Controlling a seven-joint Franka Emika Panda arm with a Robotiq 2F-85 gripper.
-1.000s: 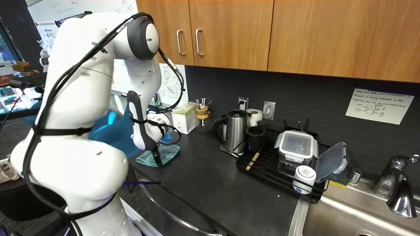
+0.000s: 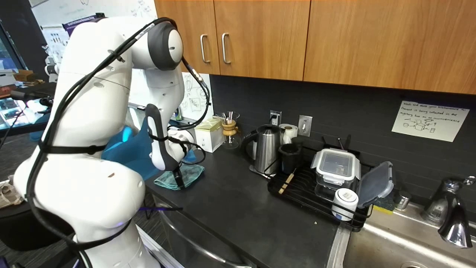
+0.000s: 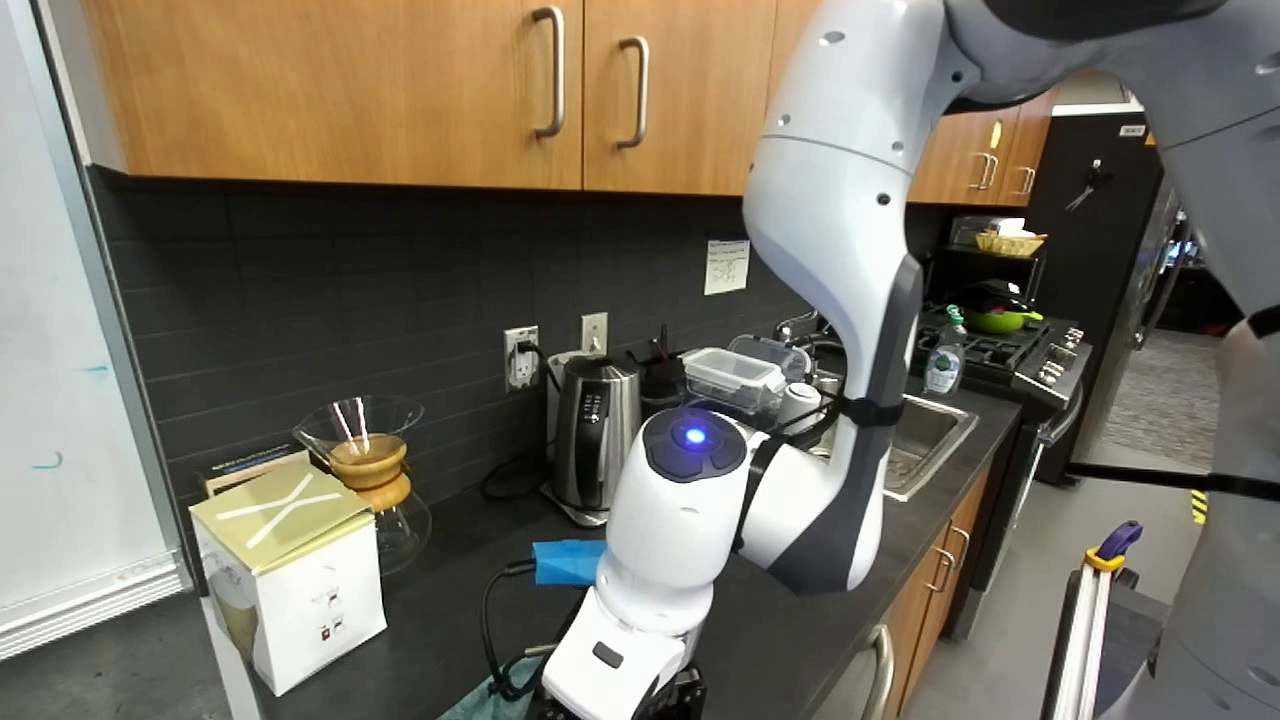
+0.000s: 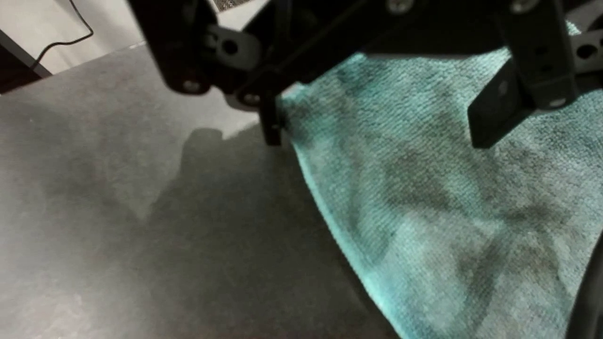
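Note:
A teal cloth lies spread on the dark countertop, close to its edge. In the wrist view my gripper is open above the cloth, its two fingers far apart. One finger is beside the cloth's border, and the other finger is over its middle. Whether the tips touch the fabric cannot be told. Exterior view 1 has the cloth partly behind the dark gripper. At the bottom of exterior view 2, the arm hides most of the cloth.
Behind the gripper stand a white box and a glass coffee maker. Along the wall are a steel kettle and a black dish rack holding containers and a white cup. Bare countertop lies between cloth and rack.
The upper arm has shifted very slightly to the right and down in exterior view 1. The gripper and cloth look almost unmoved.

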